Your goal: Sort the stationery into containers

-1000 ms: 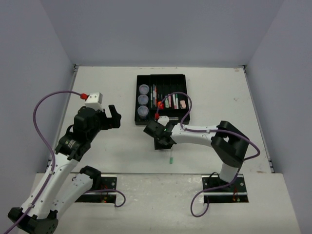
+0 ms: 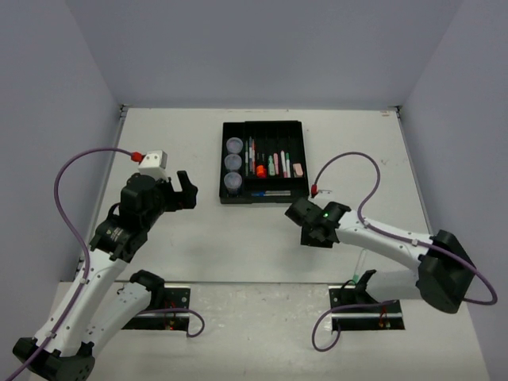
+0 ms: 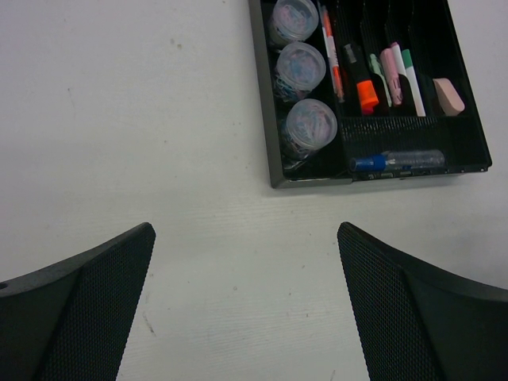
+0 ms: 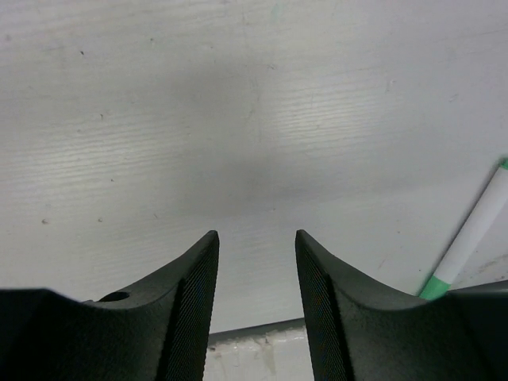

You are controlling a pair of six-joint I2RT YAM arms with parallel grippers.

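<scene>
A black compartment organizer [image 2: 264,202] stands at the back centre. In its slots are pens, an orange-black highlighter [image 3: 365,94], pink and green markers and a pink eraser [image 3: 449,97]; a blue-ended item [image 3: 397,162] lies across the front compartment. A white marker with green ends [image 4: 475,226] lies loose near the table's front edge, to the right of my right gripper. That gripper is open, its fingers apart over bare table. My left gripper, also open and empty, is left of the organizer.
Three round clear-lidded cups [image 3: 312,123] fill the organizer's left column. The white table [image 2: 214,246] is clear in front of it and to both sides, but for the loose marker and my arms. Grey walls [image 2: 460,119] close in the sides and back.
My right gripper has moved right. The green-ended marker seen beside it at centre front is gone from there; one shows farther right now. The left arm has stayed put.
</scene>
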